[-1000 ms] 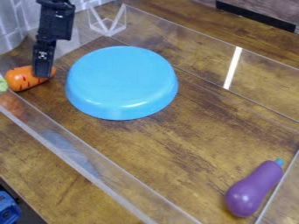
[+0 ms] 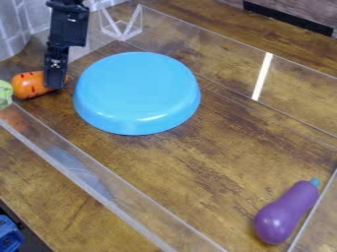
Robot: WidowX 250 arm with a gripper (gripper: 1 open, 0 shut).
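An orange toy carrot [image 2: 32, 85] with dark markings and a pale green top lies at the left edge of the board. My dark gripper [image 2: 55, 77] is low at its right end, close against it; whether the fingers are open or shut on it is hard to tell. A blue upturned round plate or lid [image 2: 137, 91] sits just right of the gripper. A purple toy eggplant [image 2: 285, 213] lies at the lower right.
Clear plastic walls border the wooden surface [image 2: 198, 167]. A blue object [image 2: 8, 234] shows at the lower left corner. The middle and right of the surface are clear apart from the blue plate and the eggplant.
The gripper has shifted slightly to the right over the past second, at the carrot's right end. The carrot has moved slightly; the plate and eggplant have not.
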